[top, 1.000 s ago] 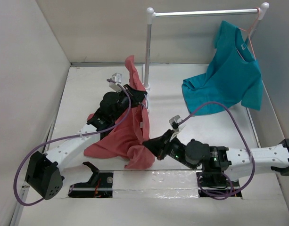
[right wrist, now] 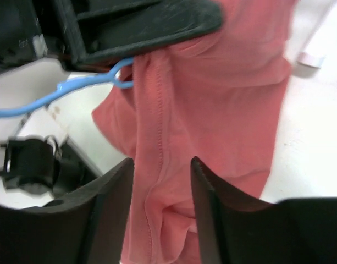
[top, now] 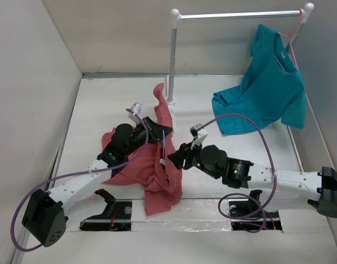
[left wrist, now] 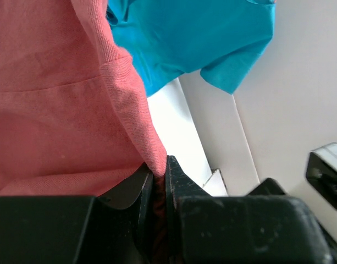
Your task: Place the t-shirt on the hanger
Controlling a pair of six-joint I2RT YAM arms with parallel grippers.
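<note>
The red t-shirt (top: 149, 179) hangs bunched from my left gripper (top: 167, 130), which is shut on its collar-like edge (left wrist: 124, 93). A blue hanger (right wrist: 75, 84) sticks out beside the left gripper's fingers at the red fabric, in the right wrist view; how far it sits inside the shirt is unclear. My right gripper (top: 178, 157) is open, just right of the shirt's hanging lower part, with red fabric (right wrist: 157, 126) behind the space between its fingers.
A white rail rack (top: 237, 15) stands at the back, with a teal shirt (top: 267, 82) hung at its right end on a pink hanger. Bare floor (top: 102, 96) shows at back left, beside the walls.
My left gripper has moved toward the front, and the shirt's bottom hangs further forward. The right gripper has opened and shifted slightly up and right in the top view.
</note>
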